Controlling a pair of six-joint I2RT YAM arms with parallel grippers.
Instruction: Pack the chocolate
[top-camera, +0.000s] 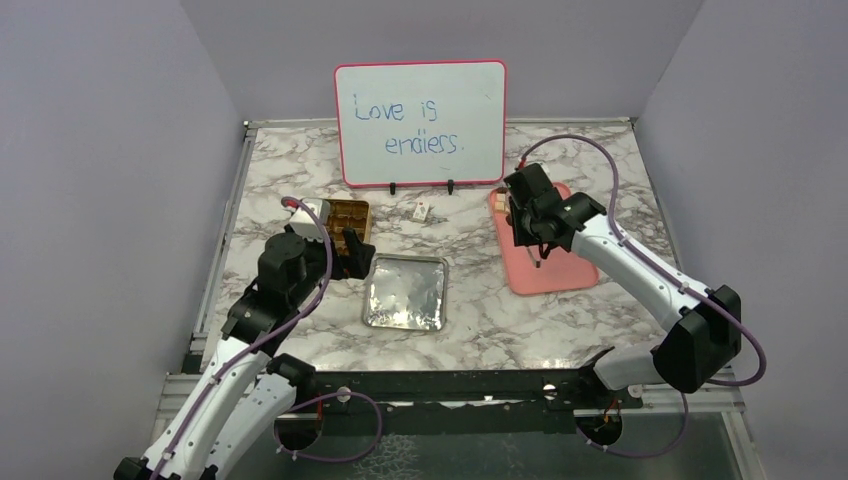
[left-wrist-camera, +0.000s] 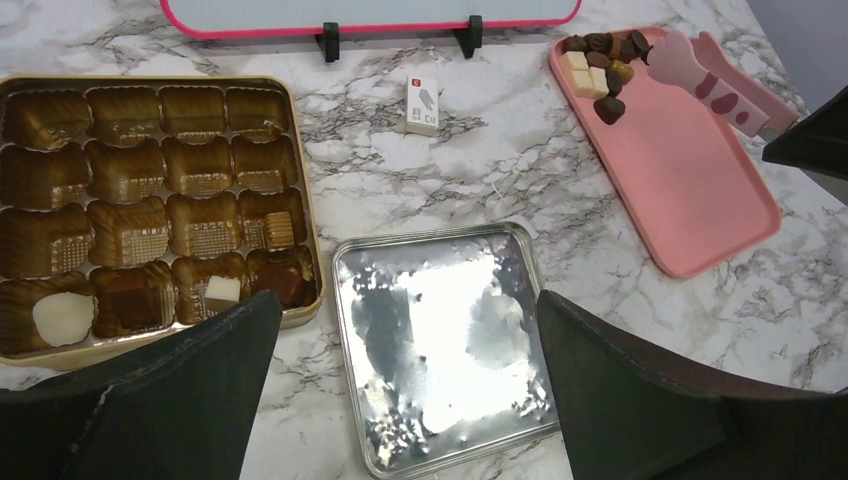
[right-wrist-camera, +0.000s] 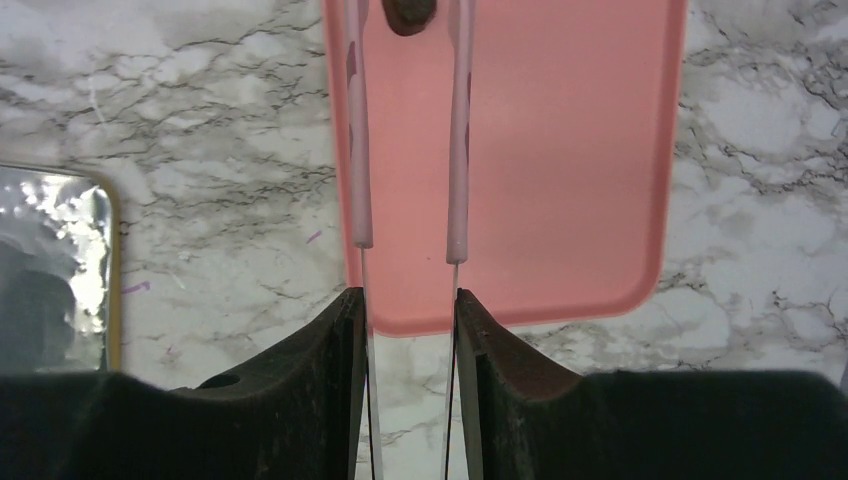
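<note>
Pink tongs (left-wrist-camera: 693, 80) hang over the pink tray (left-wrist-camera: 690, 190), with my right gripper shut on their handles. The tongs' arms stand apart; in the right wrist view their tips run out of frame at the top. Below, between the arms, a dark chocolate (right-wrist-camera: 408, 14) shows on the tray. Several dark, brown and cream chocolates (left-wrist-camera: 600, 70) cluster at the tray's far end. The gold box (left-wrist-camera: 308, 200) has chocolates in its near row, plus a ridged tan piece (left-wrist-camera: 278, 230) behind; other cells look empty. My left gripper is open beside the box, holding nothing.
A silver tray (left-wrist-camera: 450, 330) lies empty between the box and the pink tray. Behind it stands a small white carton (left-wrist-camera: 422, 105). The whiteboard (top-camera: 420, 125) closes off the back. Bare marble surrounds the trays.
</note>
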